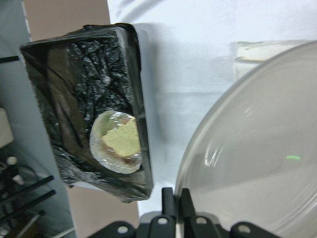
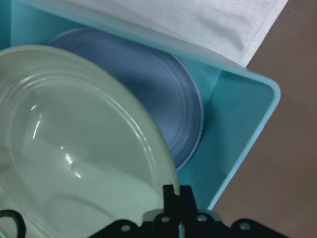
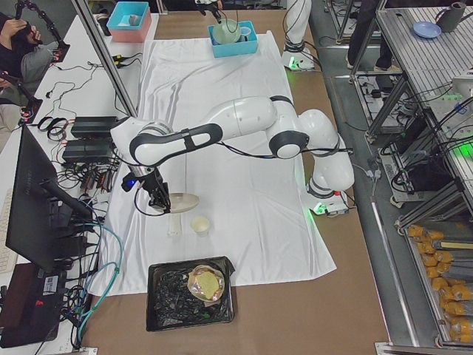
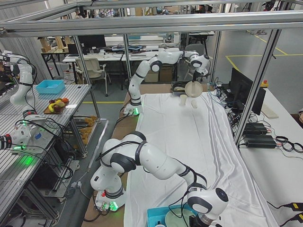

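Note:
My left gripper is shut on the rim of a cream plate [image 1: 252, 144], held tilted above the white cloth. A black bag-lined tray [image 3: 159, 310] holds a crumpled wrapper with yellow food [image 1: 121, 139]. A cream cup [image 3: 200, 225] stands on the cloth behind the tray. At the far end, my right gripper is shut on the rim of a pale green plate [image 2: 74, 144] over a light blue bin [image 2: 237, 124], which holds a blue plate [image 2: 168, 99].
A pale flat object [image 3: 174, 229] lies beside the cup. The cloth between the two arms is clear. A monitor [image 3: 29, 207], cables and a metal frame line the sides.

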